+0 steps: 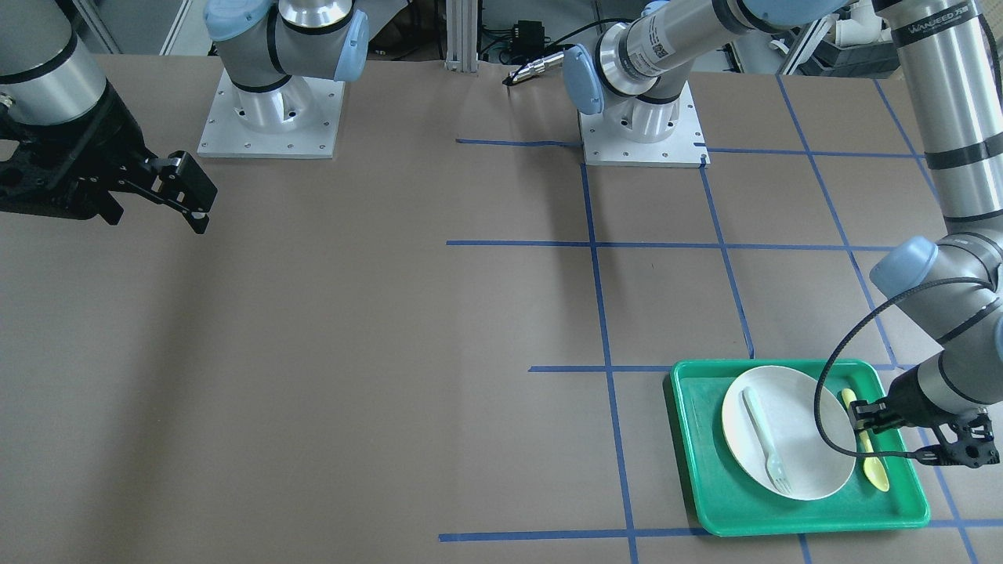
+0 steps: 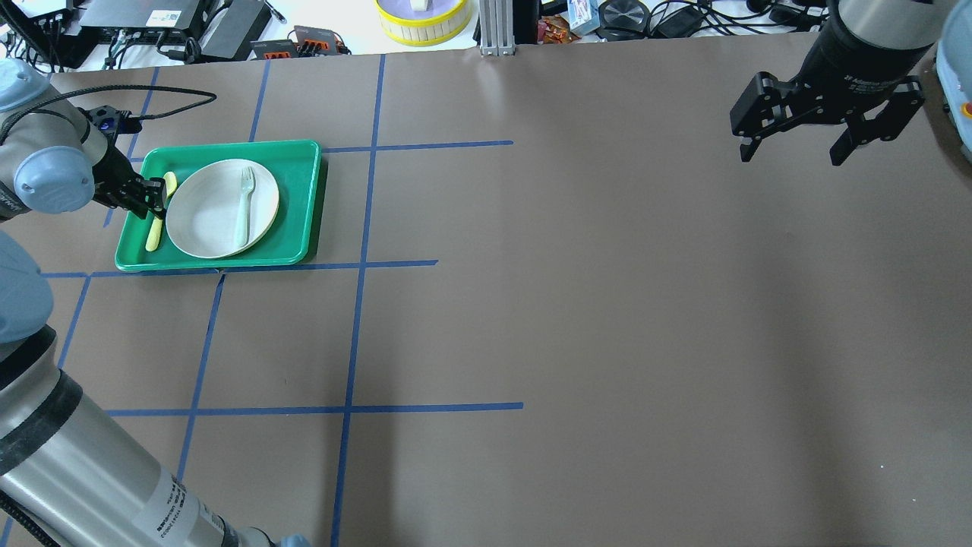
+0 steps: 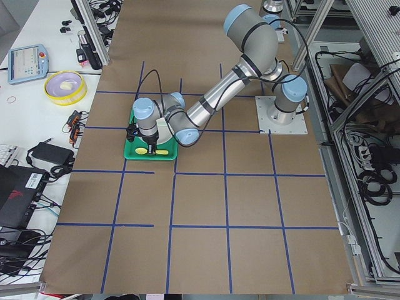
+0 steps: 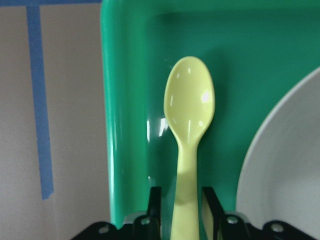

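Observation:
A yellow spoon (image 4: 189,100) lies in the green tray (image 4: 123,100) along its side, beside a white plate (image 4: 285,165) that holds a pale fork (image 1: 763,432). In the left wrist view my gripper has its fingers on either side of the spoon's handle, with a gap showing at least on one side; it stands open around the handle, low over the tray. In the front view the arm hides part of the spoon's handle.
A second arm's gripper (image 2: 820,118) hangs apart over bare table. Both arms' bases (image 1: 273,141) stand at the back. The table's middle is clear, marked with blue tape lines.

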